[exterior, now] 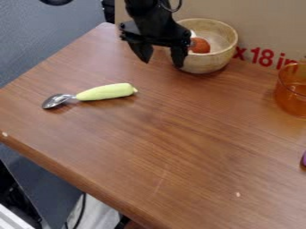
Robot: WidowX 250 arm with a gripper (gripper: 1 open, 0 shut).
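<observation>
My black gripper (162, 56) hangs at the top centre over the table, just left of and partly in front of a pale wooden bowl (216, 55). Its two fingers are spread apart, with nothing visible between them. An orange-red round item (199, 45) sits in the bowl. On the left of the table lies a spoon (57, 100) with a thick pale yellow-green handle.
An orange translucent cup (293, 93) stands at the right edge, and a small purple item (302, 160) is partly out of frame below it. Cardboard stands behind. The middle and front of the table (180, 152) are clear.
</observation>
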